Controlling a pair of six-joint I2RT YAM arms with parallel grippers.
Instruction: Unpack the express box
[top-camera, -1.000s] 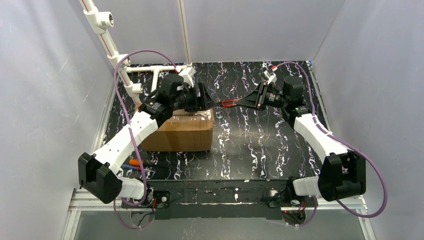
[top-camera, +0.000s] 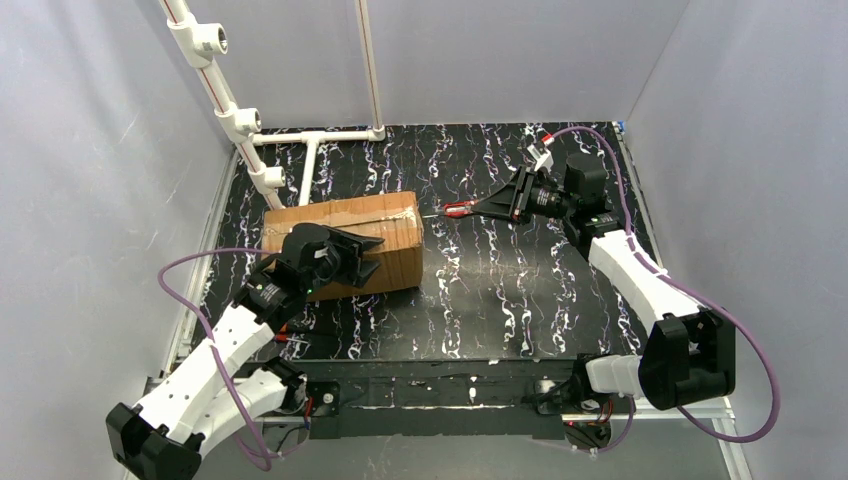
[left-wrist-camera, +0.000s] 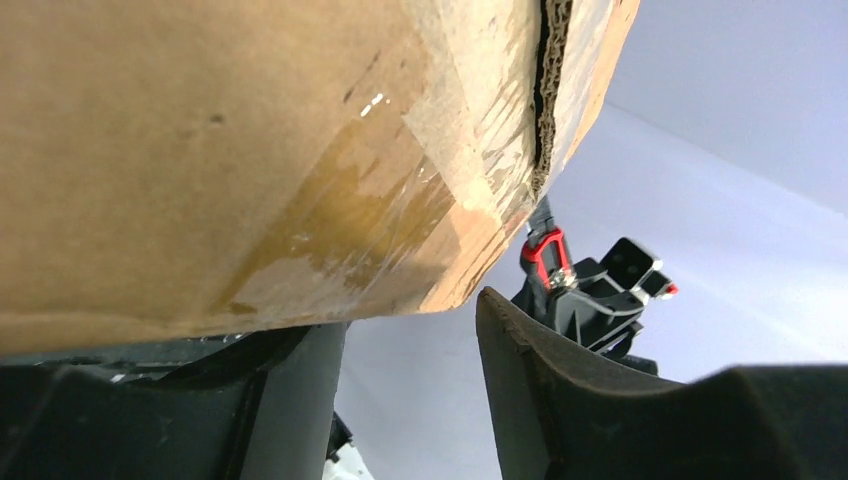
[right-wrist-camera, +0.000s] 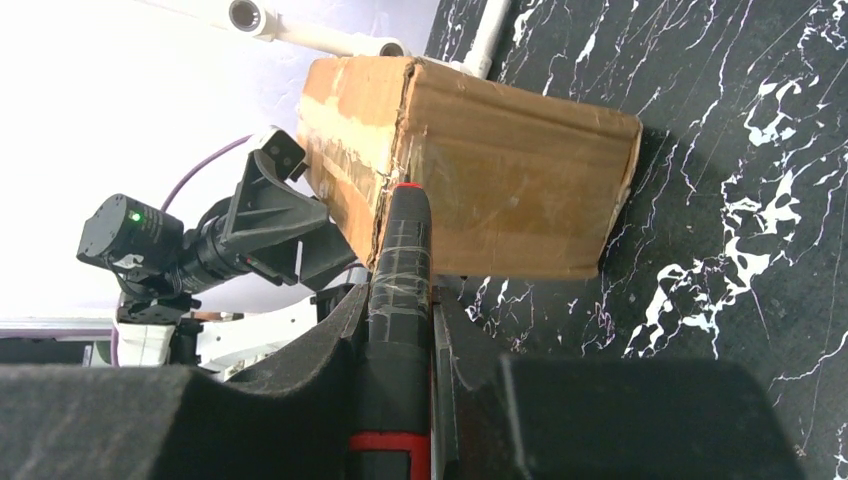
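A taped cardboard box (top-camera: 392, 262) (left-wrist-camera: 180, 170) (right-wrist-camera: 520, 190) sits on the left half of the black marbled table, its top seam partly slit. My left gripper (top-camera: 365, 255) is at the near side of the box, fingers apart, a cardboard edge just above and between their tips. My right gripper (top-camera: 478, 208) is shut on a cutting tool with a black and red handle (right-wrist-camera: 398, 300); its thin tip reaches the right end of the box at the seam.
White pipe frame (top-camera: 345, 135) stands behind and left of the box. Tools (top-camera: 292, 338) lie at the front left, partly under my left arm. The table's right half is clear.
My left gripper has come down from above the box to its near side. The box has turned slightly and shifted back. The right arm is almost unmoved.
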